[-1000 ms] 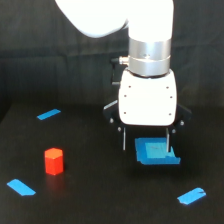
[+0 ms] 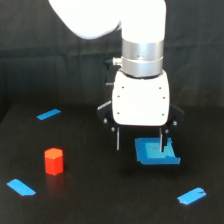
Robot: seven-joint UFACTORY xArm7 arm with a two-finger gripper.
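Note:
My white gripper (image 2: 139, 142) hangs over the dark table, to the right of centre. Its two thin fingers stand wide apart, and nothing shows between them. A red hexagonal block (image 2: 54, 161) rests on the table at the left, well clear of the gripper. Near the right-hand finger lies a small blue square tray (image 2: 147, 157) with a lighter blue inside; the finger and hand cover part of its far side. Whether that finger is above the tray or behind it, I cannot tell.
Blue tape strips mark the table: one (image 2: 48, 114) at the far left, another (image 2: 21, 187) at the near left, a third (image 2: 192, 196) at the near right. Between block and tray the surface is bare. A dark curtain (image 2: 50, 60) closes off the back.
The arm and gripper have shifted slightly to the left, with the fingers still apart. Block, tray and tape strips look unmoved.

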